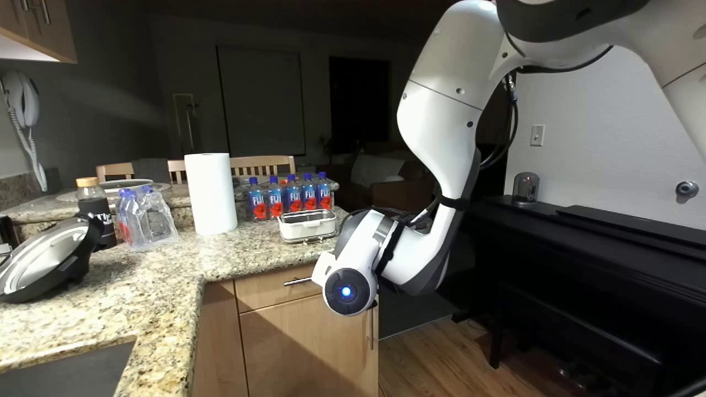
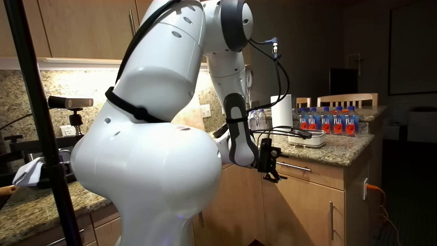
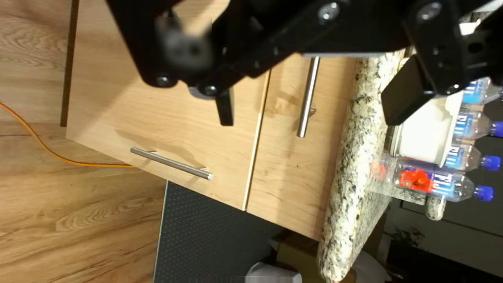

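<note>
My gripper (image 2: 281, 165) is open in front of the cabinet, its fingertips one above the other in exterior view 2. In the wrist view, a silver drawer handle (image 3: 309, 96) appears across the gap between the black fingers. Nothing is gripped, and some space seems to lie between fingers and handle. The wooden drawer (image 2: 313, 168) is closed beneath the granite counter edge (image 3: 351, 169). Below it, a cabinet door (image 2: 303, 205) with a vertical handle (image 2: 332, 220) is also closed. Exterior view 1 hides the fingers behind the wrist.
On the counter stand a white container (image 1: 308, 226), several Fiji bottles (image 1: 291, 195) and a paper towel roll (image 1: 210, 194). Farther left are bagged bottles (image 1: 144, 218), a dark bottle (image 1: 96, 205) and a tilted lid (image 1: 49, 258). A black piano (image 1: 595, 264) stands to the right.
</note>
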